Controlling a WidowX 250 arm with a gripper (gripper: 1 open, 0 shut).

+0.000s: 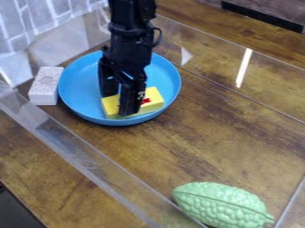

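My black gripper [124,96] hangs down from the top of the view into a blue round plate [88,102], over a yellow block [152,101] with a small red mark. Its dark fingers overlap the block's left part; whether they touch it, and how far apart they stand, is hard to make out.
A white speckled brick [45,85] sits just left of the plate. A green ridged vegetable-like object [220,203] lies at the bottom right. The wooden table [226,116] is otherwise clear to the right. Clear panels or edges cross the left and right sides, with a tiled wall at top left.
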